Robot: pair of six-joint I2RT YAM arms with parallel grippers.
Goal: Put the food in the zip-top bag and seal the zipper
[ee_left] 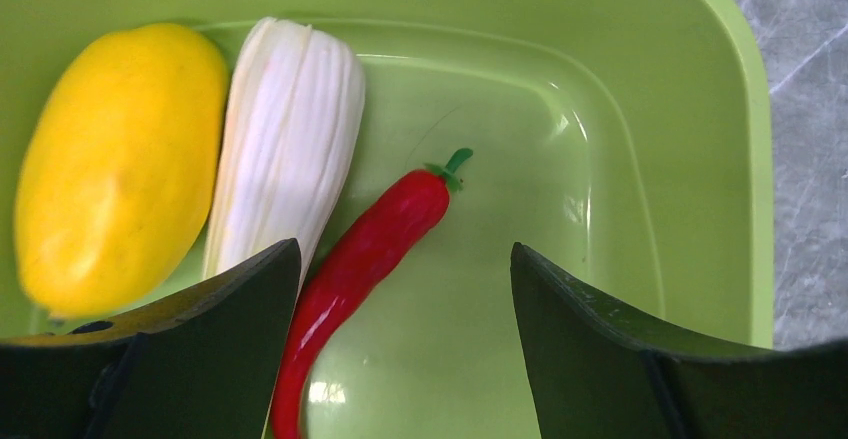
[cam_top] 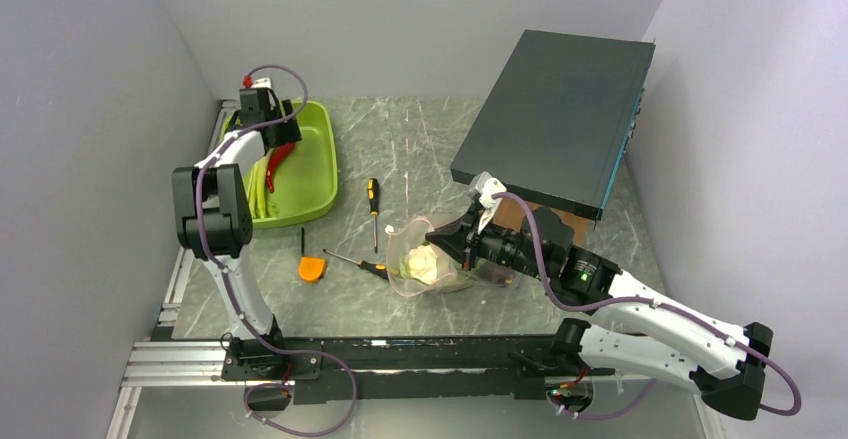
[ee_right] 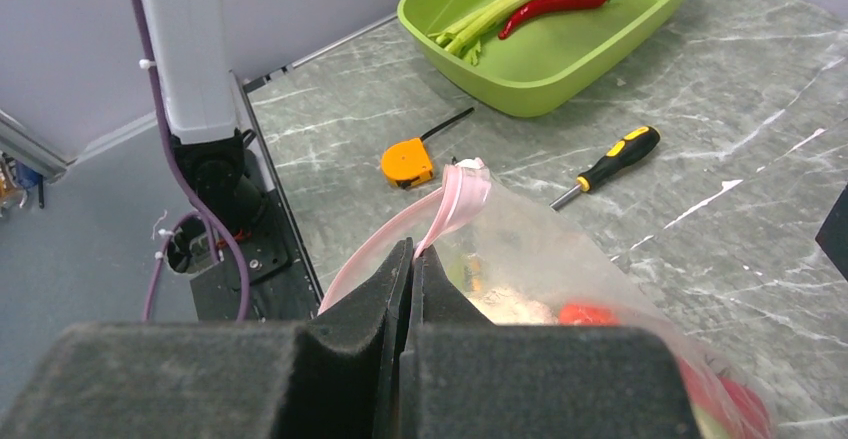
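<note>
In the left wrist view a red chili pepper (ee_left: pixel 372 244) with a green stem lies in the green bin, beside a white-stalked vegetable (ee_left: pixel 285 144) and a yellow fruit (ee_left: pixel 122 169). My left gripper is open over them, the chili passing near its left finger and nothing held. The clear zip top bag (ee_right: pixel 600 249) with a pink zipper lies on the counter and has food inside, including something pale and something red. My right gripper is shut on the pink zipper edge (ee_right: pixel 462 199), and the bag's mouth gapes beside it.
The green bin's rim (cam_top: pixel 335 174) encloses the left gripper's area. An orange tape measure (cam_top: pixel 312 269), one screwdriver (cam_top: pixel 374 199) and another screwdriver (cam_top: pixel 372 268) lie between bin and bag. A large dark box (cam_top: pixel 560 109) stands at the back right.
</note>
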